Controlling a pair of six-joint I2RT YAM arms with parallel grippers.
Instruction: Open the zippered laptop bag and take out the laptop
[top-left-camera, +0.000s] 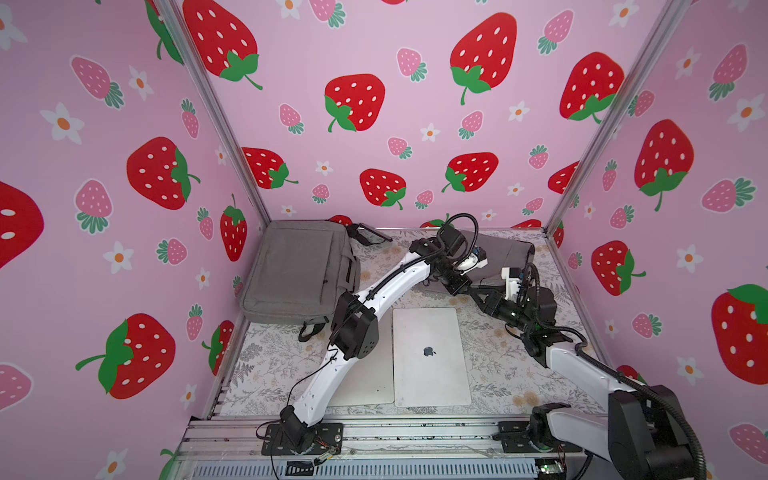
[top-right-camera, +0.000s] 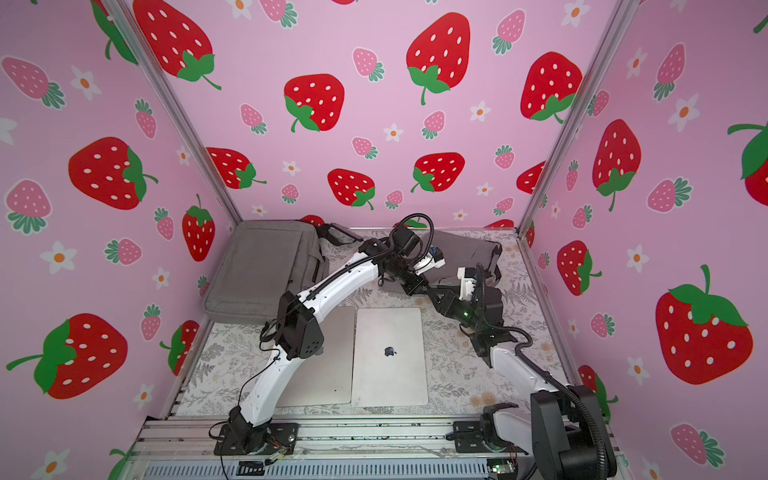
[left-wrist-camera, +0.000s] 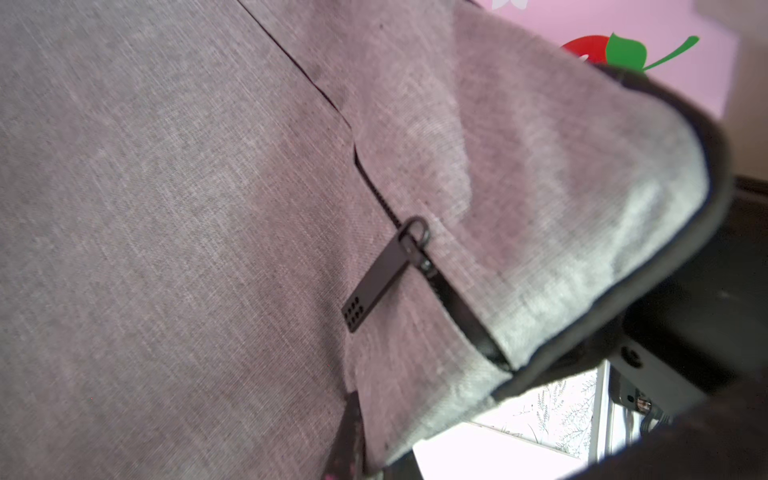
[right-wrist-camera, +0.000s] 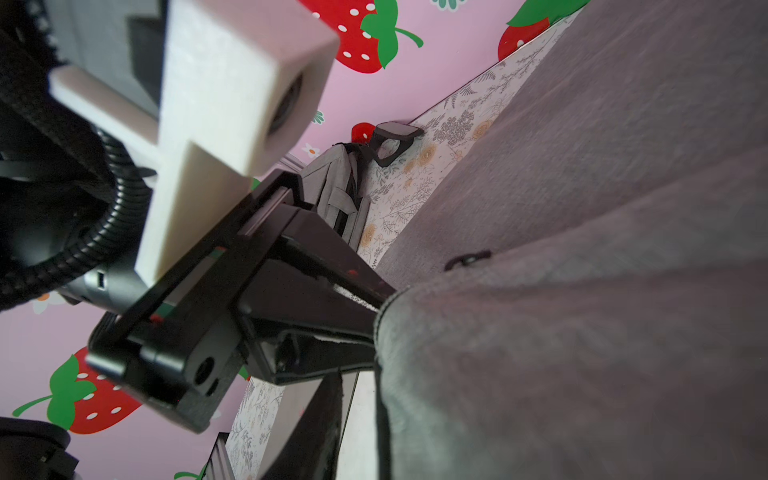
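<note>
A grey laptop bag (top-left-camera: 508, 256) lies at the back right, partly behind my arms. In the left wrist view, a dark zipper pull (left-wrist-camera: 377, 280) hangs on its seam, with a narrow gap beside the slider. My left gripper is shut on a fold of the bag's fabric near this seam. At the bag's front edge, my right gripper has its fingertips against the piped rim, a gap showing between the fingers; how much cloth sits between them is hidden. A silver laptop (top-left-camera: 430, 376) with an apple logo lies flat in front.
A second laptop (top-left-camera: 376, 380) lies left of the silver one, partly under my left arm. Another grey bag (top-left-camera: 292, 268) lies at the left, its strap (top-left-camera: 369, 233) loose at the back. The table right of the laptops is clear.
</note>
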